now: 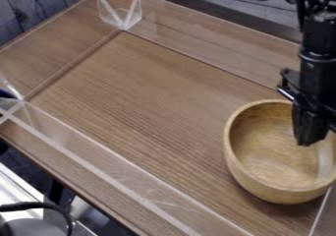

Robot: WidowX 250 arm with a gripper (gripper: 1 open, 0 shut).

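A round wooden bowl (262, 171) rests at the right of the wooden table. My black gripper (305, 134) reaches down from the top right, its tips inside or just over the bowl's back right part. The fingers look shut, with nothing visible between them. Something pale stands along the bowl's inner right side, too unclear to tell.
Clear plastic guards (121, 14) line the table's edges and corners. The middle and left of the table are bare. A black cable (39, 208) crosses the lower left corner.
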